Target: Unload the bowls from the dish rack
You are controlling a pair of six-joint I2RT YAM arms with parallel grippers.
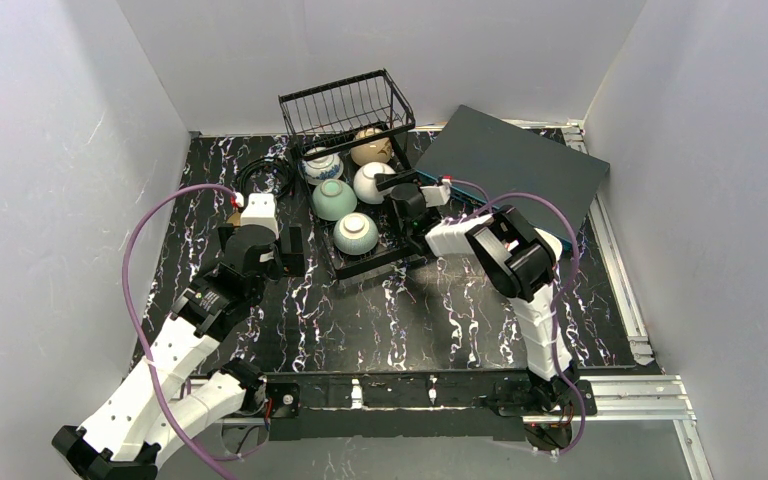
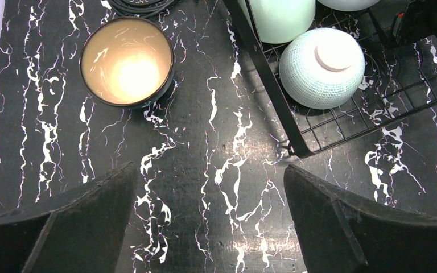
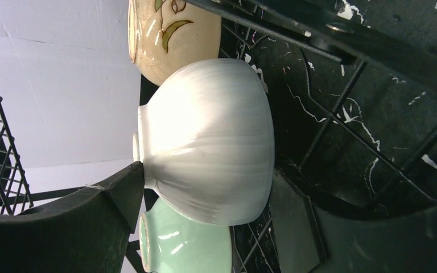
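The dark wire dish rack (image 1: 370, 265) holds several upside-down bowls: a white bowl (image 1: 368, 184), a green bowl (image 1: 334, 200), a pale patterned bowl (image 1: 355, 233), a blue-and-white bowl (image 1: 322, 166) and a tan bowl (image 1: 370, 150). My right gripper is at the white bowl, one finger by its base and the other by its rim; whether both press on it cannot be told. Over the table left of the rack, my left gripper is open and empty.
A dark bowl with a tan inside (image 2: 128, 62) stands on the table ahead of my left gripper. Coiled black cable (image 1: 265, 176) lies behind it. A large dark panel (image 1: 515, 165) is at the back right. The table in front of the rack is clear.
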